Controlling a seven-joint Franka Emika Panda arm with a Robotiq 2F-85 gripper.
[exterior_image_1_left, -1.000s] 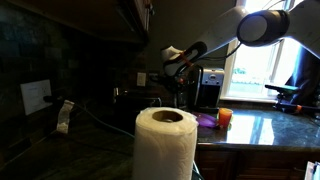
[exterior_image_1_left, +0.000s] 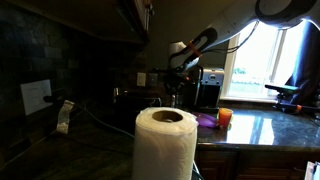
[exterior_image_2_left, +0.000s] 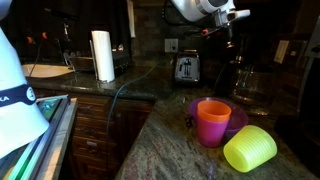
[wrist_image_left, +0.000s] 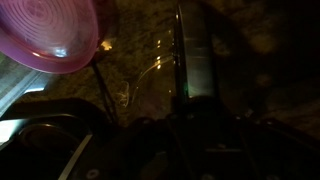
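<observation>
Dark and hard to read, the wrist view shows a long, narrow object (wrist_image_left: 196, 60) with a dull metallic face reaching away from my gripper. It appears shut on this object; what the object is cannot be told. In the first exterior view my gripper (exterior_image_1_left: 176, 84) hangs above the far counter, near the toaster. The second exterior view has the gripper (exterior_image_2_left: 231, 36) at the back, above the counter, its fingertips lost in shadow.
A toaster (exterior_image_2_left: 187, 66) stands at the back. Nearer are a pink-orange cup (exterior_image_2_left: 212, 122), a yellow-green cup (exterior_image_2_left: 249, 149) and a purple bowl (exterior_image_2_left: 237, 116). A paper towel roll (exterior_image_1_left: 165, 145) is close to the first exterior camera. In the second exterior view the front counter (exterior_image_2_left: 150, 150) holds the cups and the bowl.
In the first exterior view the arm and gripper have moved to the right and a little higher. The cups, the toaster and the towel roll have stayed put.
</observation>
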